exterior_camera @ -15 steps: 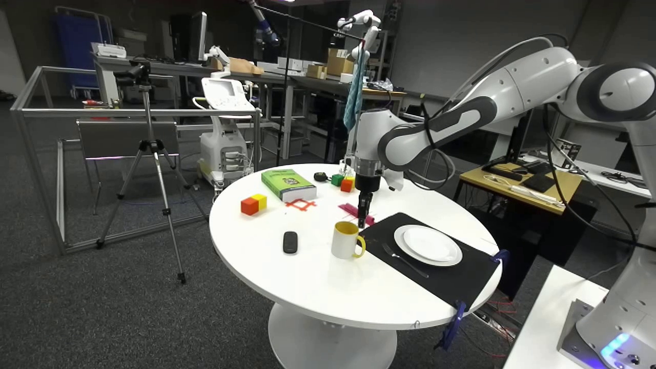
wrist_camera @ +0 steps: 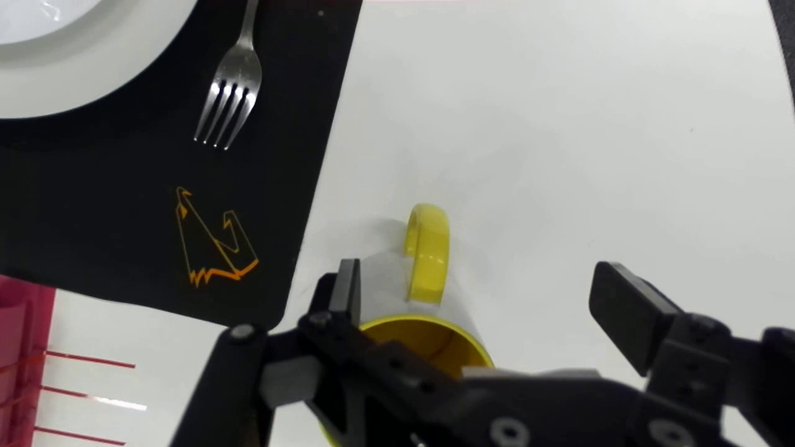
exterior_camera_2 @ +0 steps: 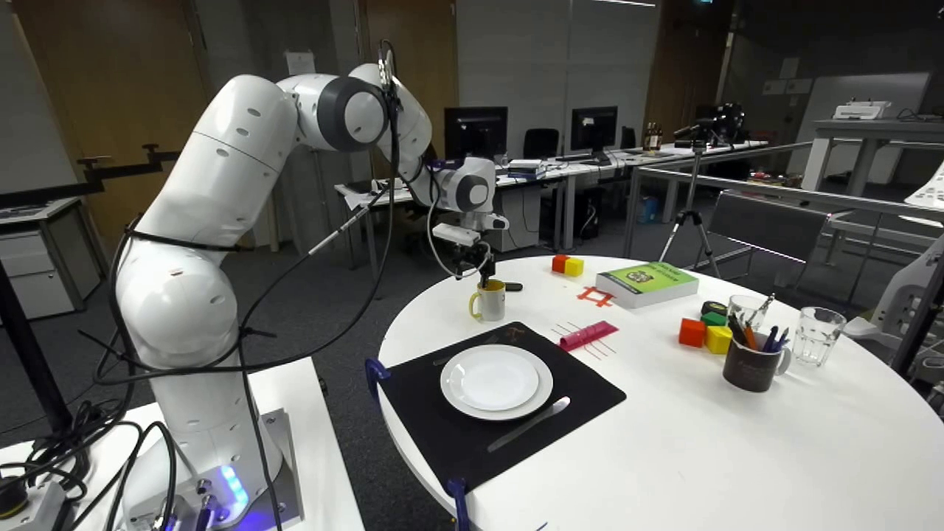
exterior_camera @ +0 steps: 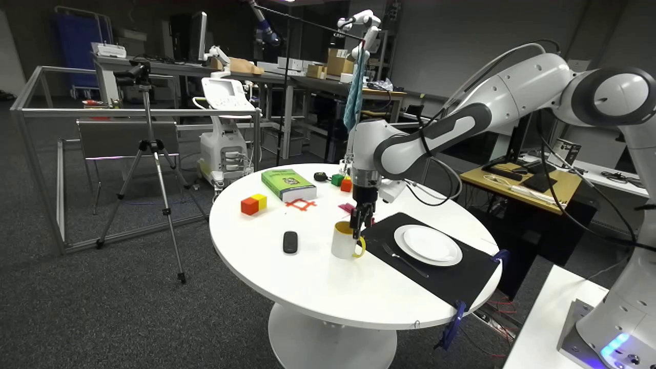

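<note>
A white mug (exterior_camera: 342, 245) with yellow inside and a yellow handle (wrist_camera: 430, 253) stands upright on the round white table. My gripper is open over the mug, pointing down. In the wrist view, its left fingertip (wrist_camera: 345, 287) overlaps the mug's rim, while the right fingertip (wrist_camera: 627, 305) is well clear to the side. The handle shows ahead of the gap between them. Much of the mug's mouth is hidden behind the gripper's body. Whether a finger touches the mug, I cannot tell.
Beside the mug lies a black placemat (exterior_camera_2: 566, 380) with white plates (exterior_camera_2: 460, 394), a fork (wrist_camera: 235, 78) and a knife (exterior_camera_2: 528, 425). A black mouse-like object (exterior_camera: 290, 242), a green book (exterior_camera: 289, 184), colored cubes (exterior_camera: 250, 205) and a dark pen mug (exterior_camera_2: 748, 367) occupy other spots.
The gripper has come toward the front of the table, from behind the mug to over it, partly covering its rim in exterior view 1. The mug has not moved.
</note>
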